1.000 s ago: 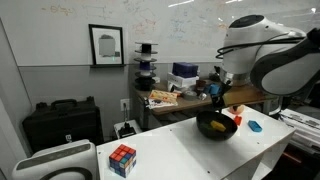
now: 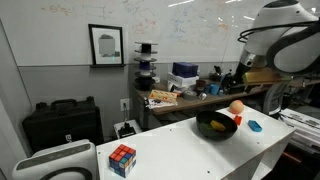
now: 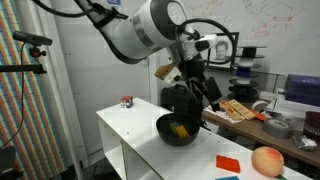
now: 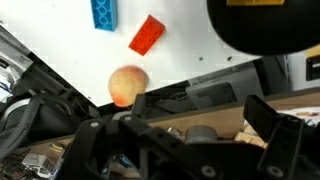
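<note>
My gripper is open, raised above the far edge of the white table, with nothing between its fingers. In the wrist view its two dark fingers stand wide apart at the bottom. A black pan [image 2: 215, 124] rests on the table with a yellow item [image 2: 218, 126] inside it. Past the pan lie a red block [image 4: 147, 35] and a blue block [image 4: 104, 13], apart from each other. An orange-peach round object [image 4: 127, 86] sits close to the table's edge. None of these touches the gripper.
A Rubik's cube [image 2: 122, 160] stands at the table's other end, near a white appliance [image 2: 58, 163]. Behind the table, a wooden bench [image 3: 258, 128] carries boxes and other items. White table surface between cube and pan is clear.
The arm has risen and swung right in exterior view 1, away from over the pan. The pan, its yellow item and the blocks stay where they were.
</note>
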